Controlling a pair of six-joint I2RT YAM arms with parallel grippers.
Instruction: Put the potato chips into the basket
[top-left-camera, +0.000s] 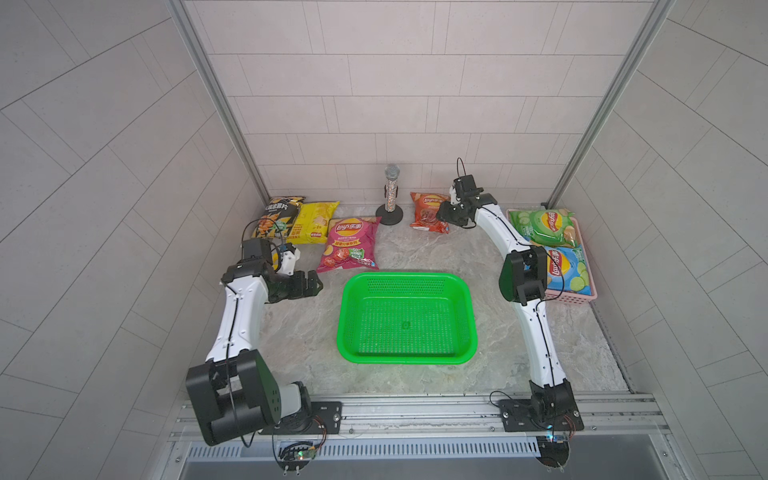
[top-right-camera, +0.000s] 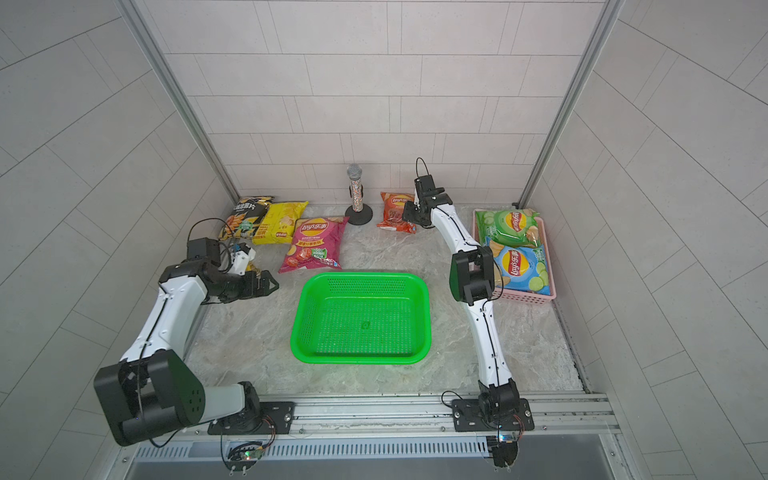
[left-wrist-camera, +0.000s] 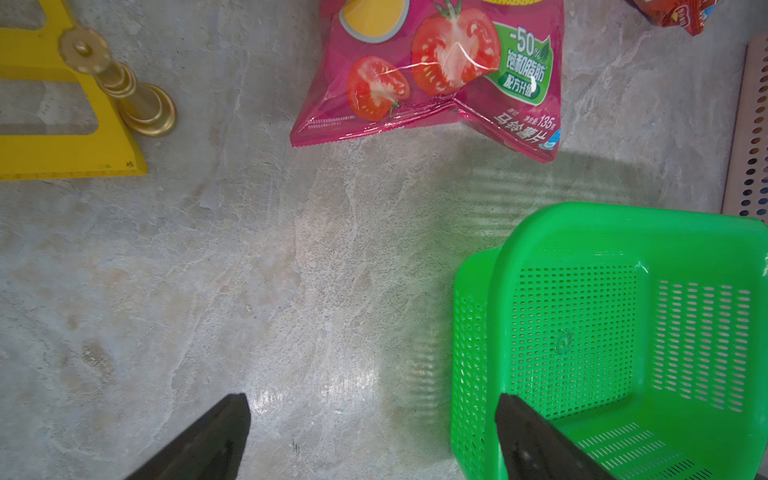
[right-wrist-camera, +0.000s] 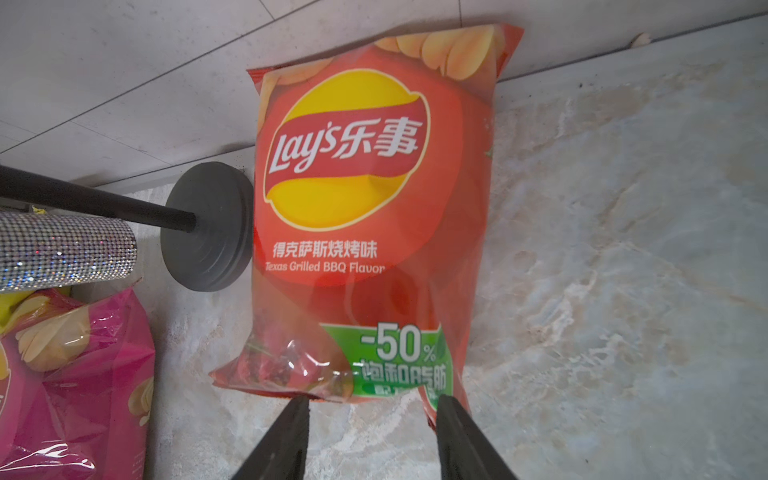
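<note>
An orange-red chip bag (right-wrist-camera: 360, 288) lies flat near the back wall, its lower edge facing my right gripper. The two fingers of that gripper stand apart just short of this edge, with no part of the bag clearly gripped. The green basket (top-left-camera: 406, 276) is empty at the front middle of the table. Left of it my left gripper (top-left-camera: 314, 284) hovers open over bare table, holding nothing. A magenta chip bag (left-wrist-camera: 436, 72) rests behind the basket; farther left are a yellow bag (top-left-camera: 313, 222) and a black one (top-left-camera: 277, 214).
A microphone-like stand (top-left-camera: 390, 212) rises between the magenta and orange-red bags. At the right, a pink basket (top-right-camera: 552, 264) holds a green bag (top-right-camera: 512, 227) and a blue bag (top-right-camera: 520, 268). A yellow frame with a brass-coloured post (left-wrist-camera: 112, 148) is at the left.
</note>
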